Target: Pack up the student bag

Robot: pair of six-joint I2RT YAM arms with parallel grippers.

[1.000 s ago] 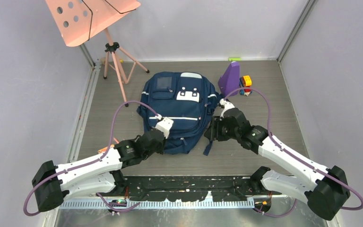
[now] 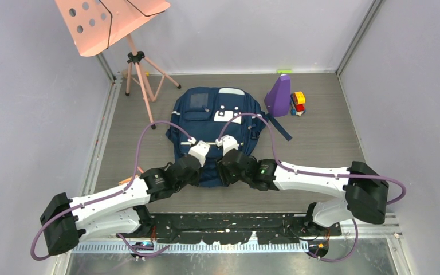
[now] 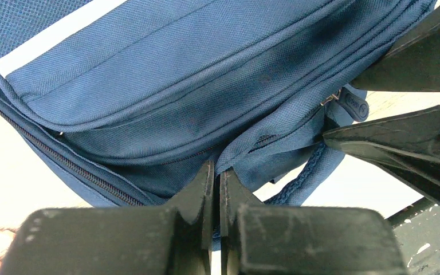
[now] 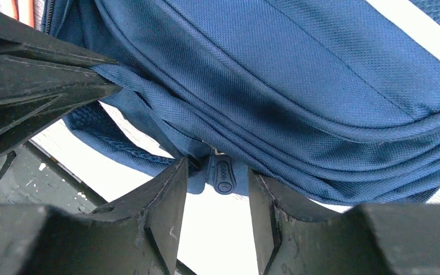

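The navy backpack lies on the floor, its lower edge under both grippers. In the left wrist view, my left gripper is shut on a fold of the bag's fabric beside a zipper. A zipper pull hangs to the right, near the right gripper's fingers. In the right wrist view, my right gripper is part open around that zipper pull, which lies between its fingertips against the fabric; I see no grip on it.
A pink music stand stands at back left. A purple object and a small colourful toy sit at back right. Orange items lie partly hidden behind the left arm. The floor at right is clear.
My right gripper has moved left from the bag's right side to beside the left gripper at the lower edge. The left gripper has stayed nearly still.
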